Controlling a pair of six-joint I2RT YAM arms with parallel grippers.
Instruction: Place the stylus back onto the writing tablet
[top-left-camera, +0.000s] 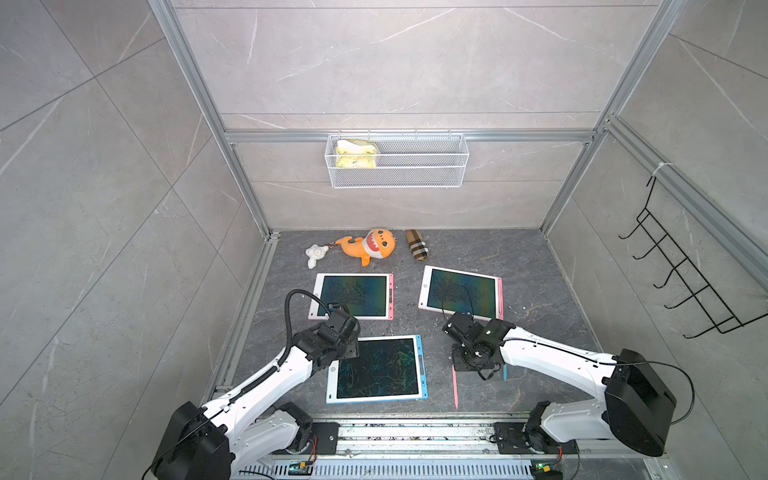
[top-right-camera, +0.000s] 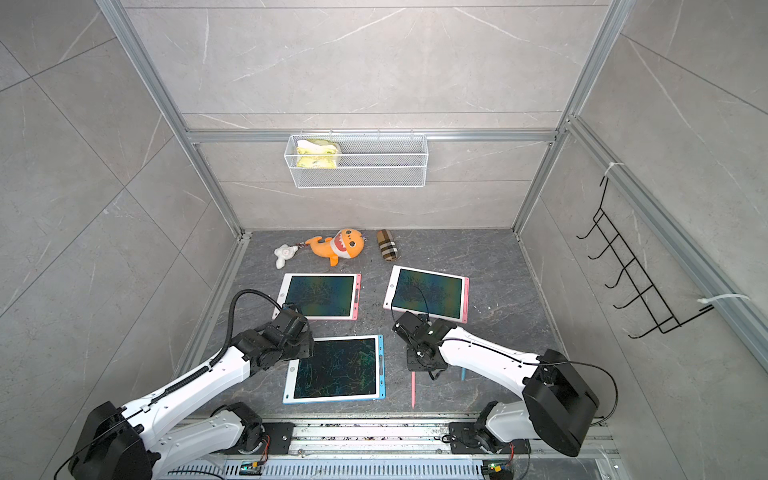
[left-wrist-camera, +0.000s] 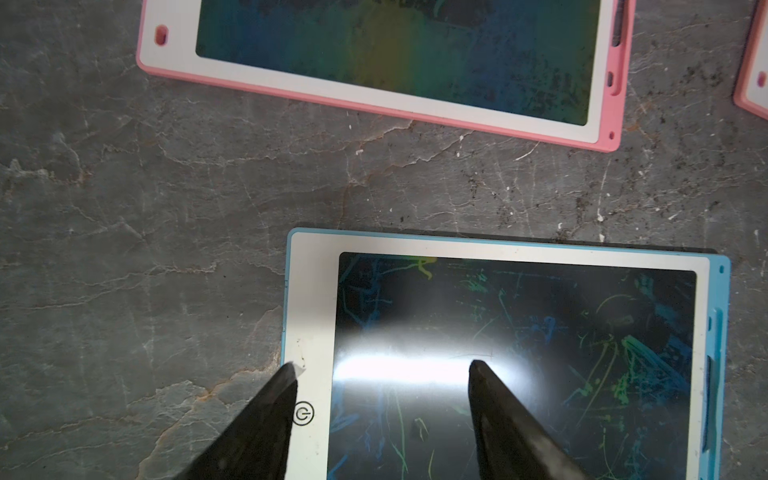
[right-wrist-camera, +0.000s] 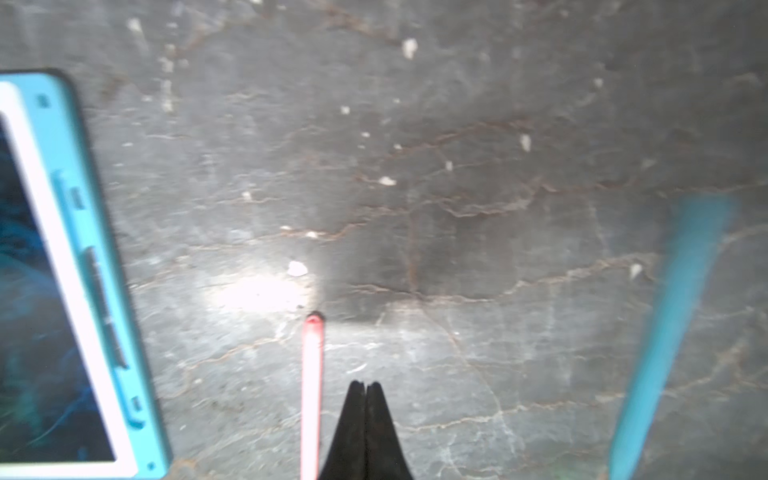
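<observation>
My right gripper is shut, its fingertips meeting with nothing between them. Just left of it in the right wrist view, a pink stylus (right-wrist-camera: 312, 392) lies outside the fingers. To the right is a blue stylus (right-wrist-camera: 668, 328), blurred, its lower end cut off by the frame edge. The blue-edged writing tablet (right-wrist-camera: 112, 320) shows at the left, its side slot without a stylus. My left gripper stands open above that tablet's left part, its fingers wide apart and empty. In the top left view the right gripper's body hides part of both styluses.
Two pink-edged tablets (top-left-camera: 321, 313) (top-left-camera: 501, 296) lie behind the blue one. An orange shark toy (top-left-camera: 377, 243), a white toy (top-left-camera: 316, 255) and a striped roll (top-left-camera: 416, 245) sit farther back. Bare table (top-left-camera: 552, 352) extends to the right.
</observation>
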